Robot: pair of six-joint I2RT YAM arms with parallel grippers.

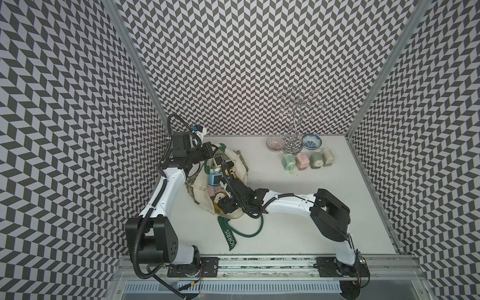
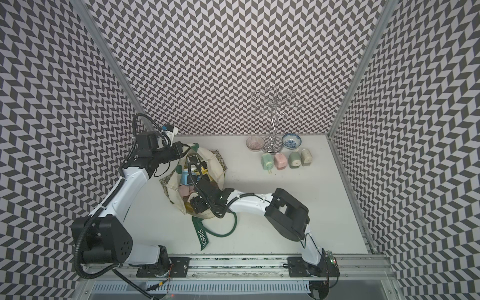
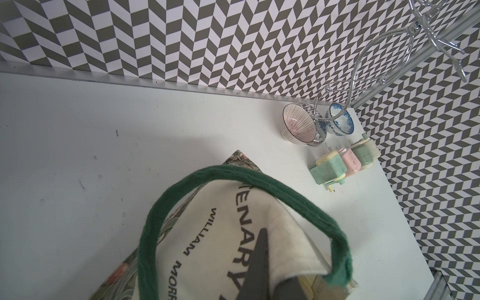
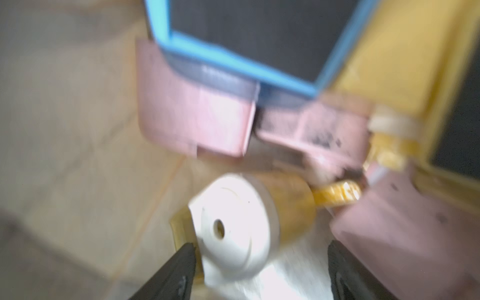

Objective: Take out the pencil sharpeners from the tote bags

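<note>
The cream tote bag [image 1: 201, 187] lies with its mouth up and holds several pencil sharpeners and small framed things. In the right wrist view, a yellow sharpener [image 4: 292, 205] with a white face lies low in the bag. My right gripper is open inside the mouth, one finger to each side of this sharpener. Pink sharpeners [image 4: 195, 112] are around it. At the bag's back left edge, my left gripper is shut, with the thin cloth rim between its fingers; a green handle loops in front of it.
A green sharpener [image 1: 289, 162], a pink one [image 1: 302, 161] and others stand in a row at the right. Behind them are two bowls and a metal rack [image 1: 293, 145]. A green strap [image 1: 227, 235] lies in front of the bag. The table's right front is clear.
</note>
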